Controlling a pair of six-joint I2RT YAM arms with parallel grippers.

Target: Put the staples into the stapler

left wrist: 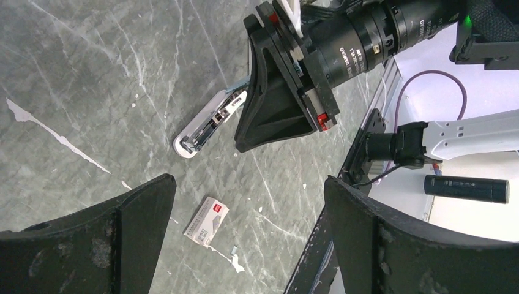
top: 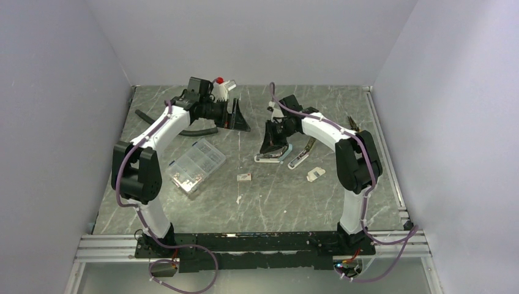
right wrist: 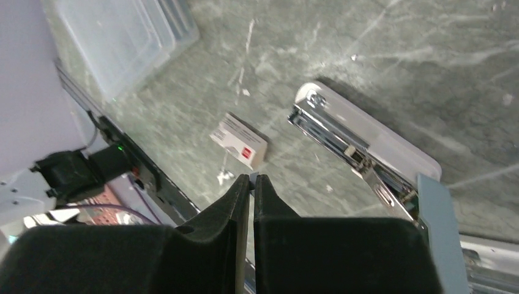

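An opened stapler with a light-blue cover (top: 269, 158) lies at the table's middle, its magazine exposed in the right wrist view (right wrist: 324, 131). My right gripper (top: 267, 147) hovers over it, shut, with a small grey piece, likely staples (right wrist: 254, 178), between its fingertips. My left gripper (top: 237, 122) stands open to the upper left of the stapler, nothing visible between its fingers. A small staple box (top: 243, 177) lies below and left of the stapler, also seen in both wrist views.
A clear compartment box (top: 197, 164) lies at the left, a dark tube (top: 196, 131) behind it. A second stapler (top: 301, 156) and a white packet (top: 315, 174) lie to the right. The front middle is mostly clear.
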